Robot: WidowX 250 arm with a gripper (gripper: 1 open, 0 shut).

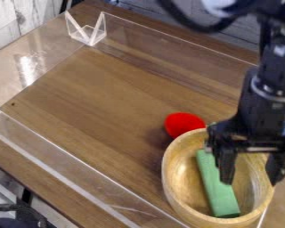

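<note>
My black gripper (251, 163) hangs open low over the right part of a tan wooden bowl (181, 183) in the front right. A green rectangular block (216, 189) lies inside the bowl, below and left of the fingertips, partly hidden by the gripper. A red object (181, 124) sits just behind the bowl on its left; its front part is hidden by the bowl.
The wooden tabletop (92, 98) is clear across the middle and left. Clear plastic walls (85, 156) run along its edges, and a clear bracket (85, 28) stands at the back left.
</note>
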